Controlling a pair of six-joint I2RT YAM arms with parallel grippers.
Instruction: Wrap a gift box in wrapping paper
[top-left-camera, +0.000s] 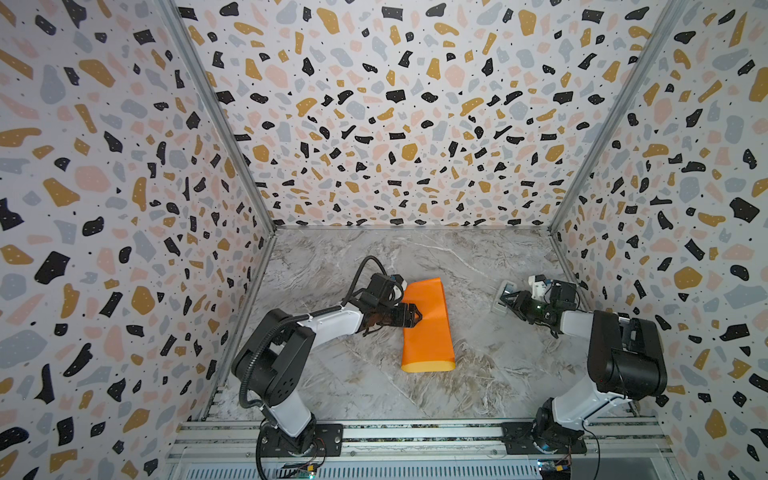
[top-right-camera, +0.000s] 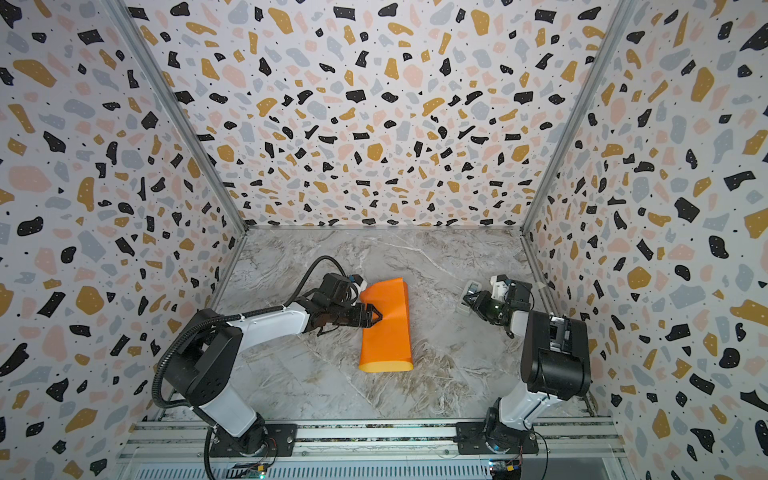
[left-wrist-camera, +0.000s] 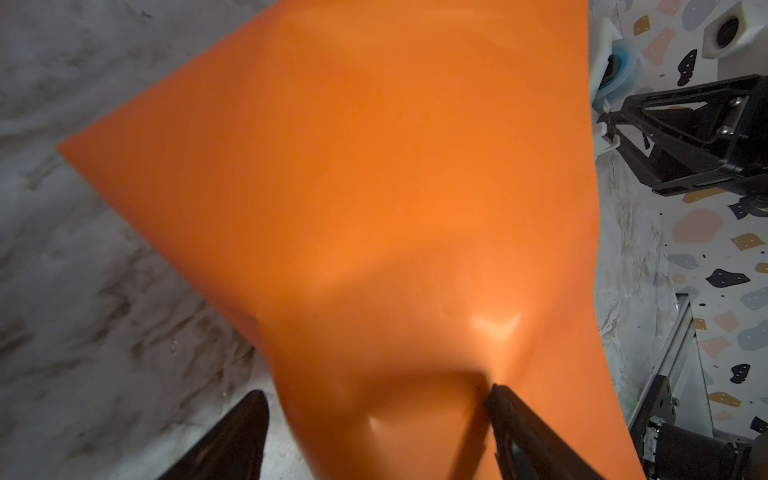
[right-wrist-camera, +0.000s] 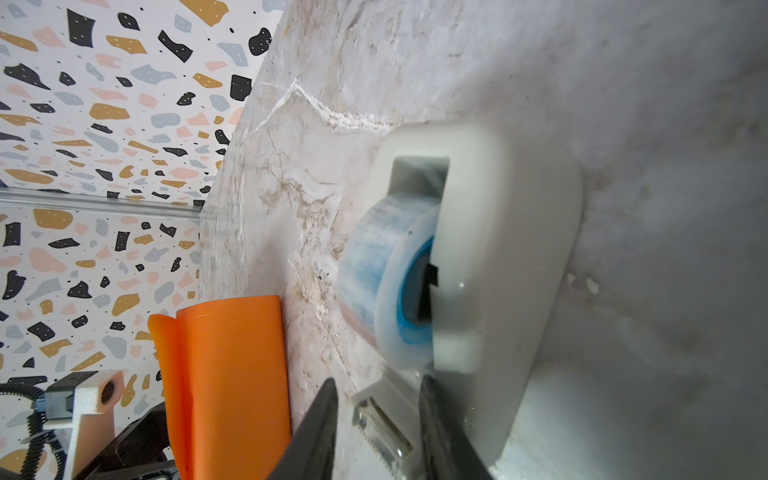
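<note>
Orange wrapping paper (top-left-camera: 430, 324) covers a long shape in the middle of the table; a box inside is hidden. My left gripper (top-left-camera: 414, 315) rests at the paper's left side. In the left wrist view its fingers (left-wrist-camera: 524, 436) stand wide apart, with orange paper (left-wrist-camera: 416, 240) bulging between and beyond them. A white tape dispenser (right-wrist-camera: 508, 264) with a clear-blue tape roll (right-wrist-camera: 384, 276) stands on the right. My right gripper is at the dispenser's cutter end (right-wrist-camera: 388, 428), its fingers (right-wrist-camera: 316, 432) apart. Whether a tape strip lies between them is unclear.
Bare marble table (top-left-camera: 480, 368) lies between the paper and the dispenser, and behind both. Patterned walls (top-left-camera: 408, 120) enclose the back and sides. A metal rail (top-left-camera: 416, 428) runs along the front edge.
</note>
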